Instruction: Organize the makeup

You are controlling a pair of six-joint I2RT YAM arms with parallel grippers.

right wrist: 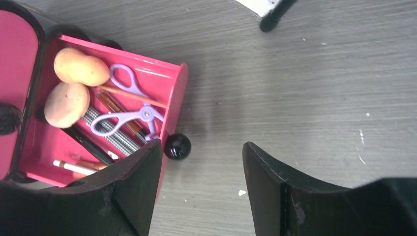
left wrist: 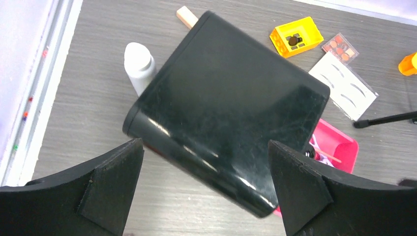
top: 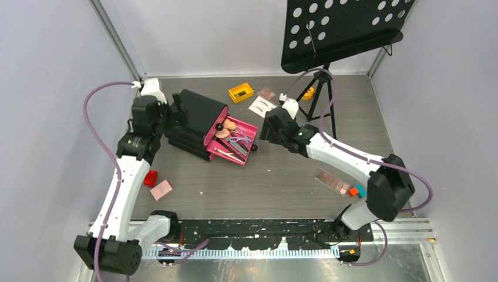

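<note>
A black makeup case [top: 194, 111] stands left of centre, its pink drawer [top: 245, 157] pulled out, holding sponges [right wrist: 66, 104], lilac scissors [right wrist: 146, 113], brushes and pens. My open left gripper [top: 175, 110] hangs over the case's top; the left wrist view shows nothing between its fingers. My open right gripper [top: 265, 133] is just right of the drawer, empty, above bare table beside the drawer's black knob [right wrist: 178, 146]. An eyelash card [top: 262, 107] and a small palette [top: 266, 94] lie behind; a long palette [top: 332, 181] lies front right.
Also around are a yellow bin [top: 240, 91], a white bottle [left wrist: 139, 66], a black stand [top: 326, 100], a red block [top: 150, 178] and a pink square [top: 161, 189]. Front-centre table is clear.
</note>
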